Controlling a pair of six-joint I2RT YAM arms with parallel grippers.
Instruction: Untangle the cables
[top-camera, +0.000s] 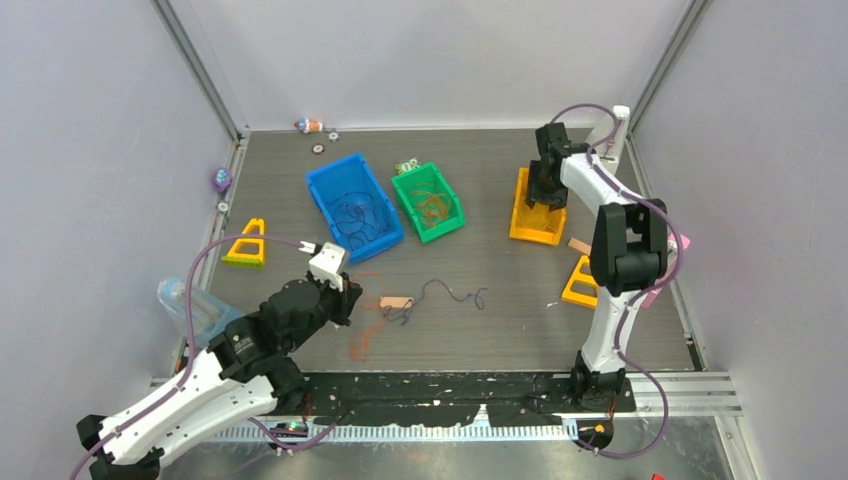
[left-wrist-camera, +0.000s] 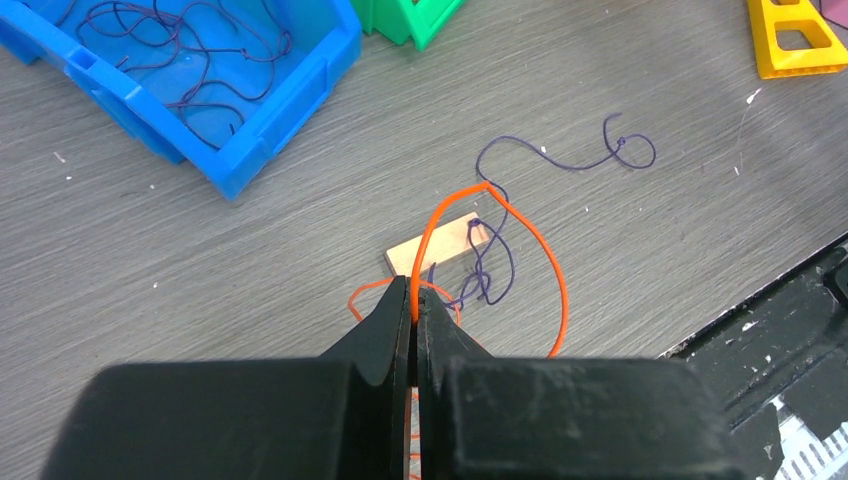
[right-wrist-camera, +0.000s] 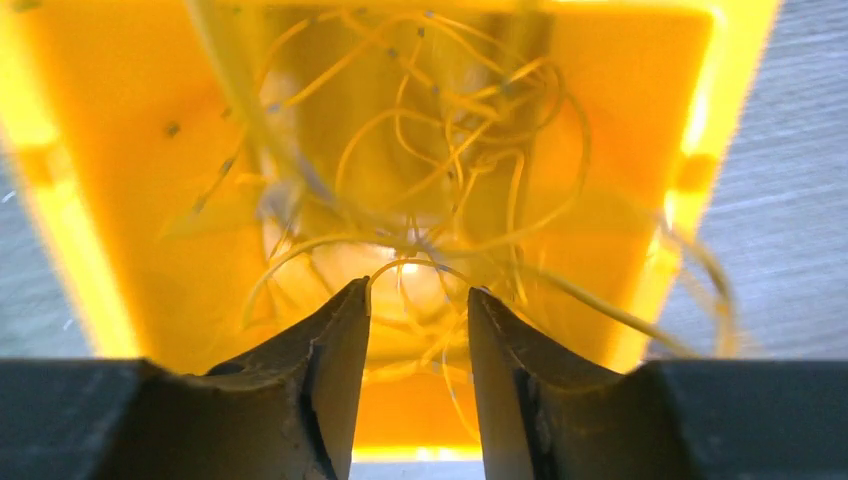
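Observation:
My left gripper is shut on an orange cable (left-wrist-camera: 552, 262), which loops above the deck and trails below it. Dark purple cable (left-wrist-camera: 560, 165) lies tangled on and beside a wooden block (left-wrist-camera: 430, 243). The blue bin (top-camera: 330, 200) holds dark cables; the green bin (top-camera: 450, 215) holds orange ones. My right gripper is part open down inside the yellow bin (right-wrist-camera: 150, 260), among blurred yellow cables (right-wrist-camera: 430, 262); whether any lies between its fingertips I cannot tell.
Yellow triangular pieces (top-camera: 244, 250) stand at both sides. A translucent container (top-camera: 185, 305) is at the left edge, pink and white objects at the right. The front middle of the deck is fairly clear.

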